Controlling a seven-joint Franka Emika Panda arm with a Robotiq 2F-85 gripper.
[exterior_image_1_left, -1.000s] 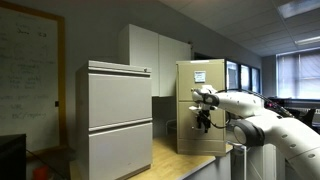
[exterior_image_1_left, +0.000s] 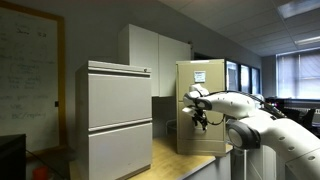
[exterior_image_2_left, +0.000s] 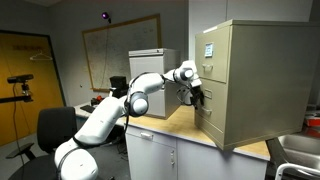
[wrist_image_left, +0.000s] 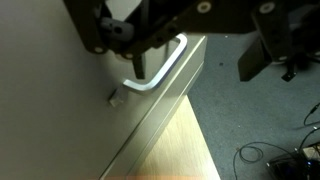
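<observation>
A tan filing cabinet (exterior_image_2_left: 213, 116) with several drawers stands on the wooden counter. In the wrist view, a silver U-shaped handle (wrist_image_left: 159, 76) sticks out from the drawer front (wrist_image_left: 105, 140), with a small lock or label piece beside it. My gripper is open, its dark fingers (wrist_image_left: 254, 60) wide apart. The left finger overlaps the handle in the picture; whether they touch, I cannot tell. Nothing is clamped in the fingers. From the exterior views, the gripper (exterior_image_2_left: 197, 98) is close to the cabinet's front, and the handle is hidden or too small to make out.
A two-drawer light grey cabinet (exterior_image_1_left: 119, 112) stands on the same counter (exterior_image_2_left: 178, 129), left of the tan one in the first exterior view. White wall cupboards (exterior_image_1_left: 158, 52) hang behind. Cables (wrist_image_left: 252, 150) lie on the floor below the counter's edge.
The arm's wrist has shifted slightly left and up against the tan cabinet in the first exterior view. The cabinets have not visibly moved.
</observation>
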